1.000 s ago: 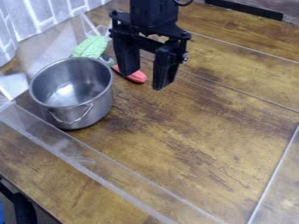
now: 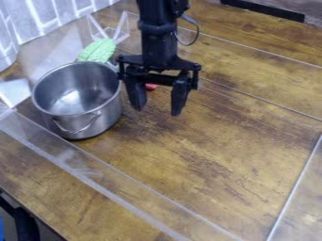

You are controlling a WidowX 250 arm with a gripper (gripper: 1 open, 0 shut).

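The black gripper [image 2: 156,87] hangs over the wooden table, right of a steel pot [image 2: 78,94], with its two fingers pointing down and apart. It stands open, with nothing seen between the fingers. A small red item [image 2: 150,87] lies behind it, mostly hidden by the gripper. A pale green object [image 2: 98,53] lies behind the pot.
The wooden table [image 2: 227,160] is clear to the right and in front. Clear plastic edging runs along the left and front left. A white object [image 2: 14,92] sits at the far left, beside the pot.
The gripper has moved down toward the table, appearing smaller, and has turned somewhat. The red item is more covered now. The pot appears unmoved.
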